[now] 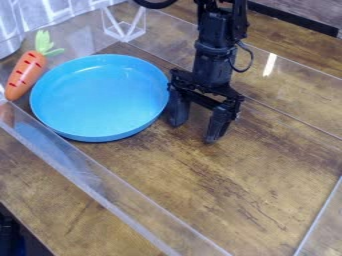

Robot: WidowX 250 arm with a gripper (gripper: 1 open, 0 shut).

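The black gripper [201, 118] is low over the wooden table, just right of a round blue plate [99, 98]. Its two dark fingers point down near the tabletop and stand apart, with nothing visible between them. At the far left lies a toy carrot [27, 73] with green leaves, outside the plate.
Clear plastic walls [87, 175] border the work area. A small white wire-like object [123, 22] stands at the back left. The table [227, 200] is bare to the right of and in front of the gripper.
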